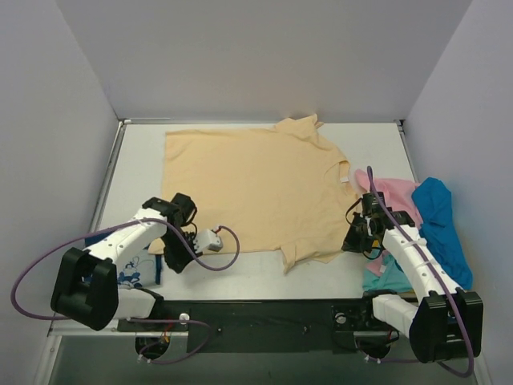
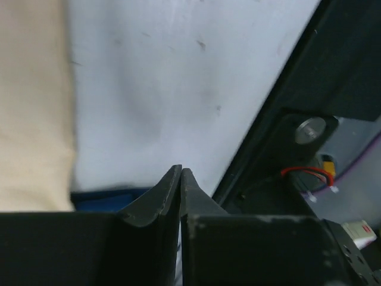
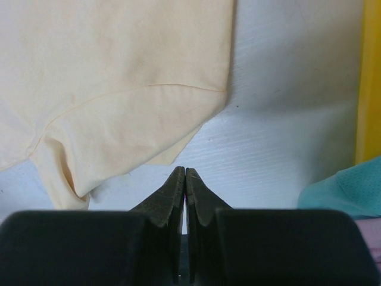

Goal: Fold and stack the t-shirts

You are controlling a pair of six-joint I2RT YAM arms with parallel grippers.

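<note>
A beige T-shirt [image 1: 248, 176] lies spread over the middle and back of the white table, its near right part rumpled in the right wrist view [image 3: 131, 83]. My left gripper [image 1: 184, 261] hangs over the shirt's near left edge and bare table; in the blurred left wrist view its fingertips look together, with nothing visible between them. My right gripper is shut, nothing between its fingers, over bare table just beyond the shirt's near right edge.
Pink [image 1: 394, 192], blue [image 1: 437, 233] and teal [image 1: 385, 277] cloths are piled at the right, with a yellow object [image 3: 369, 77] among them. A blue-and-white cloth [image 1: 136, 273] lies at the near left. Bare table runs along the front middle.
</note>
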